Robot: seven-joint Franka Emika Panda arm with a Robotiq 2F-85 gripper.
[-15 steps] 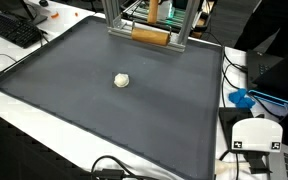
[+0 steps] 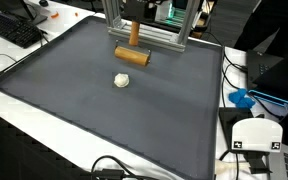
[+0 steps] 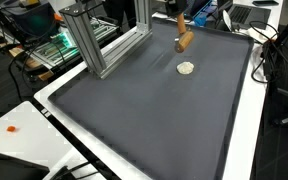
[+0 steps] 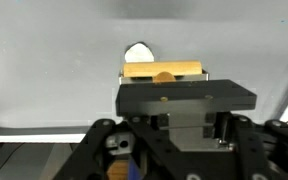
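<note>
A wooden T-shaped roller (image 2: 132, 55), with a light brown barrel and an upright orange-brown handle (image 2: 134, 33), hangs from my gripper (image 2: 136, 19). The gripper is shut on the handle's top. A small white round lump (image 2: 121, 80) lies on the dark grey board, nearer the viewer than the barrel and separate from it in exterior view 1. In the wrist view the lump (image 4: 139, 52) shows just beyond the barrel (image 4: 162, 69), while the gripper's dark body hides most of the handle. Whether the barrel touches the board cannot be told.
The dark grey board (image 2: 84, 110) is otherwise clear. Behind the roller stands a silver-grey metal frame (image 2: 159, 38). A blue item (image 2: 241, 99) and a white tool (image 2: 256, 134) lie right of the board; a keyboard (image 2: 12, 29) is at the far left.
The roller has moved with my gripper away from the silver-grey frame, toward the viewer and slightly left, closer to the white lump. The lump has not moved.
</note>
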